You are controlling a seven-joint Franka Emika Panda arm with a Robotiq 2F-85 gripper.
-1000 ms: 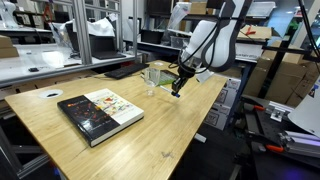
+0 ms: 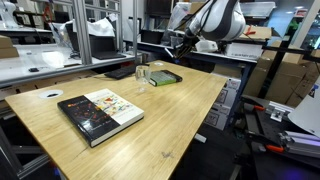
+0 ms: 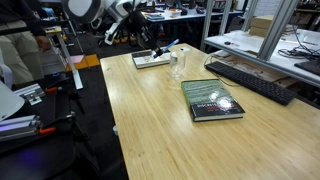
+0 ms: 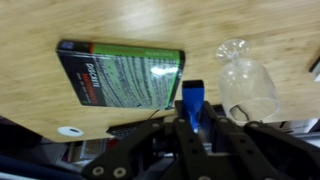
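Note:
In the wrist view my gripper is shut on a slim blue pen-like object with a dark tip. It hangs above the table, beside a green and black book and left of a clear glass. From exterior view 1, the arm is raised at the back, and the held object is too small to make out clearly. The same green book lies flat in exterior view 2, with the glass standing just behind it.
A black keyboard lies near the table's edge. Another thick book, dark and white, rests at the near left in exterior view 1. Much of the wooden tabletop is bare.
The arm has risen and drawn back from low over the table. The green book, partly hidden behind the gripper before, now shows clearly; the near book has not moved.

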